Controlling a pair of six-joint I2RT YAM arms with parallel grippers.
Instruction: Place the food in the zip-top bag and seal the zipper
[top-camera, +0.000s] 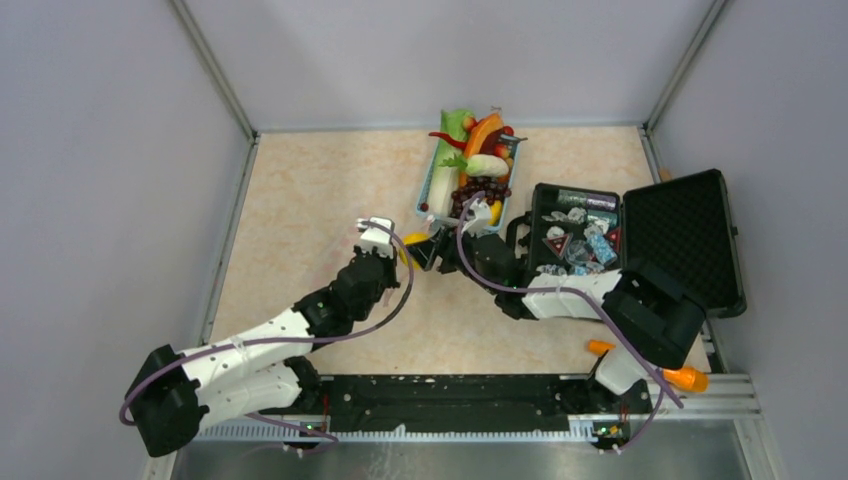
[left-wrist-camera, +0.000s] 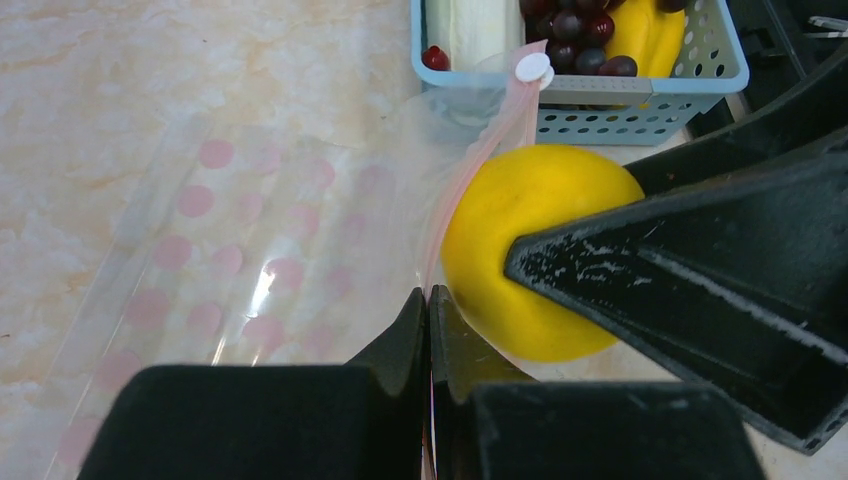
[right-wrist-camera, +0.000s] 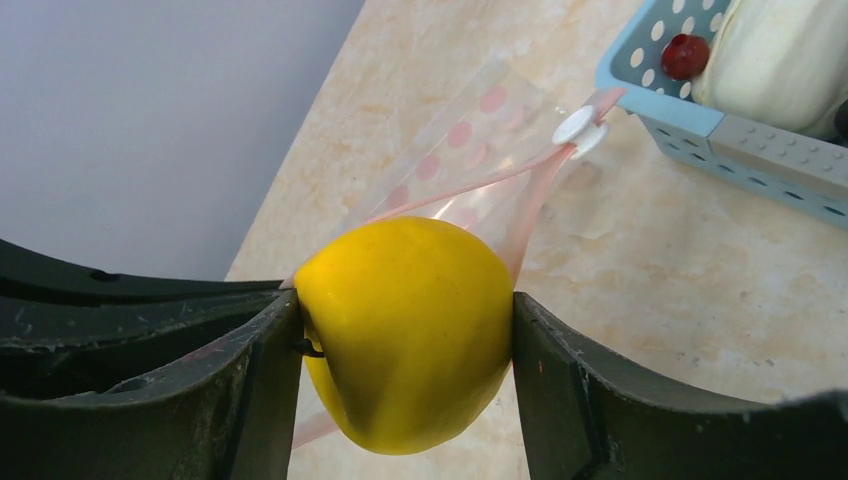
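A clear zip top bag with pink dots (left-wrist-camera: 230, 255) and a white slider (left-wrist-camera: 532, 68) rises from my left gripper, which is shut on its edge. My right gripper is shut on a round yellow food item (right-wrist-camera: 405, 320), held right against the pink zipper strip at the bag's mouth, beside the left fingertips. In the top view the two grippers meet near the middle of the table, the yellow item (top-camera: 414, 244) between them. Whether any part of it is inside the bag I cannot tell.
A blue basket (top-camera: 425, 190) of vegetables and fruit stands at the back middle. An open black case (top-camera: 683, 240) lies on the right, and an orange object (top-camera: 685, 378) at the front right. The left part of the table (top-camera: 275, 200) is clear.
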